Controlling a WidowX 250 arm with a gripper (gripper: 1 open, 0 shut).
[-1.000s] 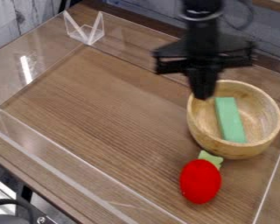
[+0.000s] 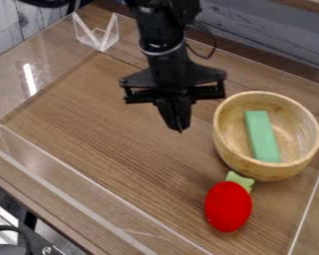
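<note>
My black gripper [image 2: 175, 118] hangs over the middle of the wooden table, left of a pale wooden bowl [image 2: 302, 139], with its fingertips pointing down and nothing visible between them; it looks shut. A green block [image 2: 261, 133] lies in the bowl. Below the bowl lies a red oval object [image 2: 227, 207] with a small pale green part [image 2: 242, 182] at its upper end.
The left and lower-left table [image 2: 83, 159] is clear. A white wire-like object [image 2: 99, 30] stands at the back left, and another pale item sits at the left edge. Dark cables show at the lower left corner.
The arm has moved left from over the bowl toward the middle of the table and come nearer the front. The bowl, green block and red object look unchanged.
</note>
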